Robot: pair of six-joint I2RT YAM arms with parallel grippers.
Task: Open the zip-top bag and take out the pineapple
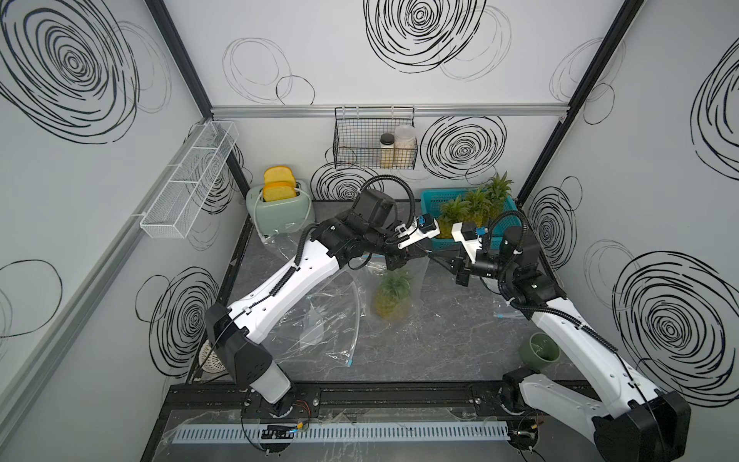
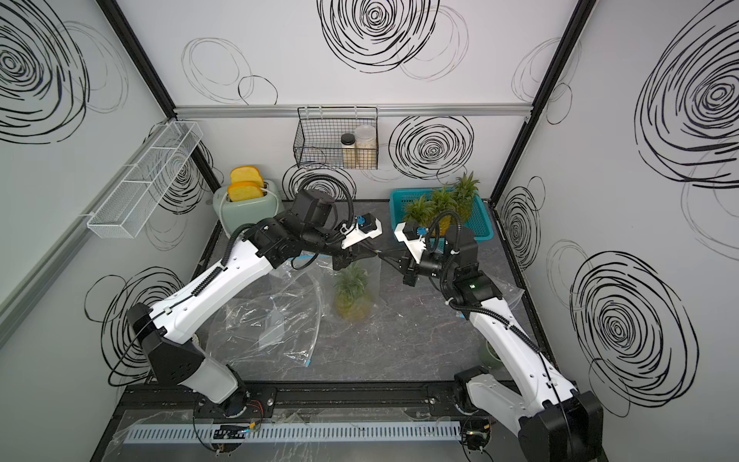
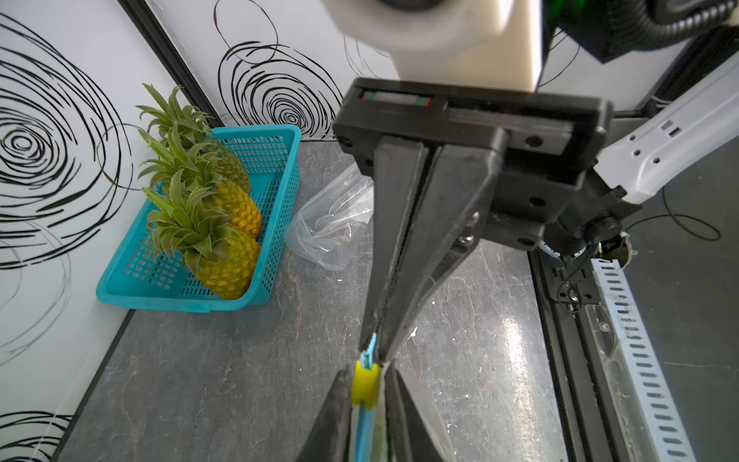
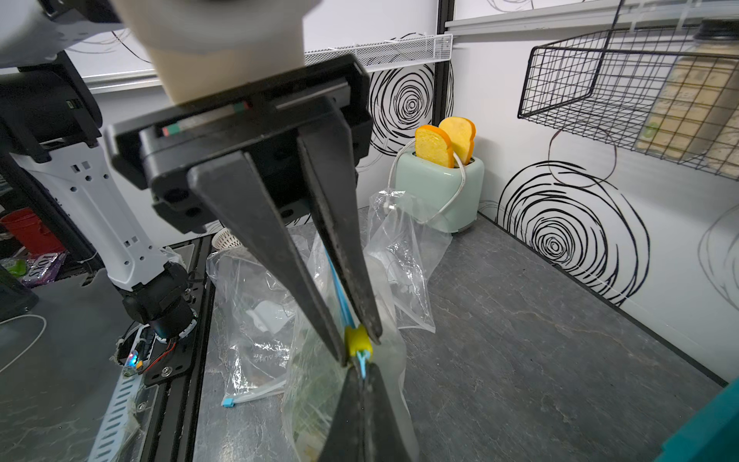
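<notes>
A pineapple [image 1: 393,296] shows through a hazy clear bag [image 4: 388,308] hanging below both grippers. The bag's blue zip strip [image 4: 337,288] runs up to a yellow slider [image 4: 357,340]. My left gripper is part open, one finger on either side of the yellow slider [image 3: 366,382], with slight gaps beside it. Just past the slider, my right gripper is shut on the thin blue zip end [image 3: 369,350]. From above, the left gripper hides the slider.
A teal basket [image 3: 277,254] of pineapples stands at the back right. Empty clear bags [image 4: 254,338] lie on the left of the table. A green toaster [image 4: 435,184] is at the back left, a green cup [image 1: 541,350] at the front right. Front middle is clear.
</notes>
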